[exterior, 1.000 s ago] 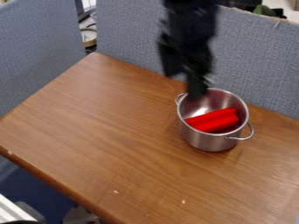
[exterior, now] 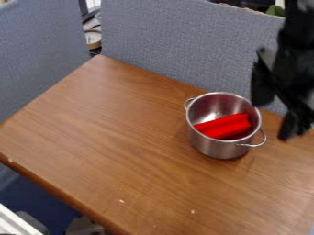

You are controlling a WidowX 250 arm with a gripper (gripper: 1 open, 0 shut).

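A steel pot (exterior: 208, 149) with two side handles stands on the wooden table (exterior: 105, 138), right of the middle of the view. A red cylindrical object (exterior: 223, 126) lies inside it. My dark gripper (exterior: 274, 106) is at the upper right, blurred, above and right of the pot; its fingers are too indistinct to read.
Grey padded walls (exterior: 172, 41) border the table at the back and the left. The table's middle and left are bare. At the lower left edge is a dark gap with white items below.
My gripper has moved from above the pot at the upper middle off to the right. The pot and red object look about where they were.
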